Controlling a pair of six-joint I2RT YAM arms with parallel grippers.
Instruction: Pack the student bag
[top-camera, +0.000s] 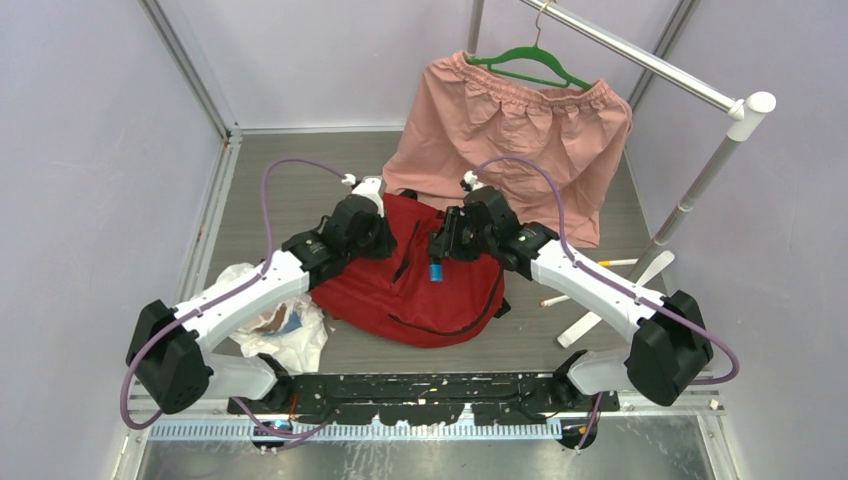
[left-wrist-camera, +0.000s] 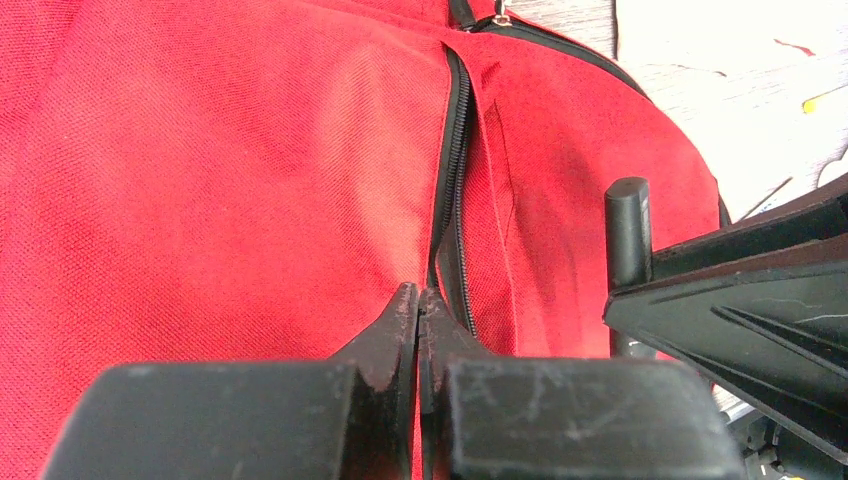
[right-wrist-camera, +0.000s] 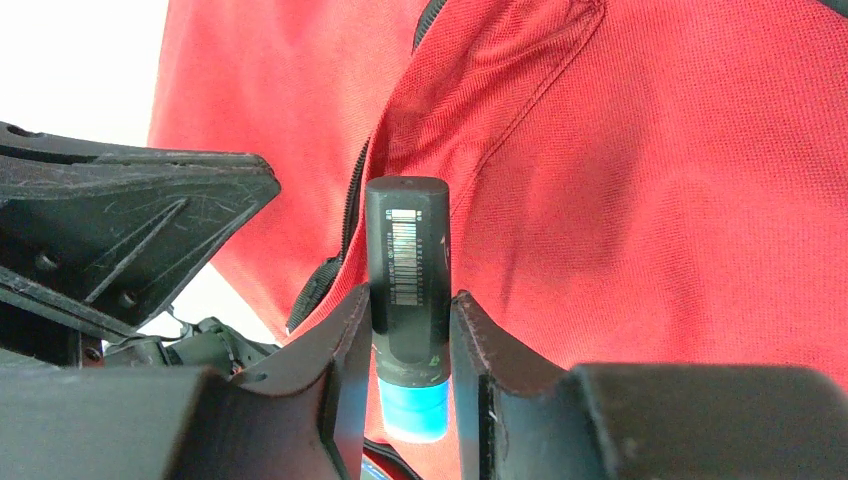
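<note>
A red bag (top-camera: 350, 295) with black zippers lies in the middle of the floor. My left gripper is shut just over the bag, by a long zippered slit, with nothing visible between its fingertips. My right gripper is shut on a black cylindrical bottle (right-wrist-camera: 407, 260) with a bright blue end and a barcode label, held upright in the wrist view above the bag, near the same slit. The bottle's blue end also shows in the top view, beside the right gripper.
A white plastic bag (top-camera: 295, 345) lies at the left. Pink shorts (top-camera: 510, 140) hang on a green hanger at the back. Yellow and white sticks (top-camera: 617, 262) and white pieces lie at the right beside the rack's post (top-camera: 685, 205). Bare floor shows at back left.
</note>
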